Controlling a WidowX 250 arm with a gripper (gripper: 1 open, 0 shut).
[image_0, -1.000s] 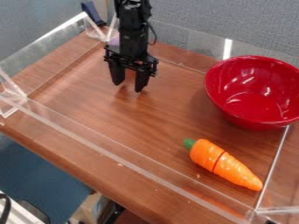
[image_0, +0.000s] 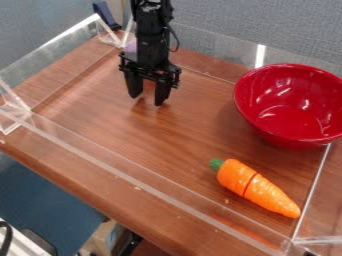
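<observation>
My black gripper (image_0: 147, 90) is low over the wooden table at the upper middle, its two dark fingers apart and pointing down, with no object visible between them. A light purple item, partly hidden behind the arm, shows near its upper left. A red bowl (image_0: 287, 105) stands at the right. An orange toy carrot (image_0: 257, 188) with a green top lies at the lower right.
Clear plastic walls border the wooden table (image_0: 134, 150). The middle and left of the surface are bare. Blue floor and some cables show beyond the lower left edge.
</observation>
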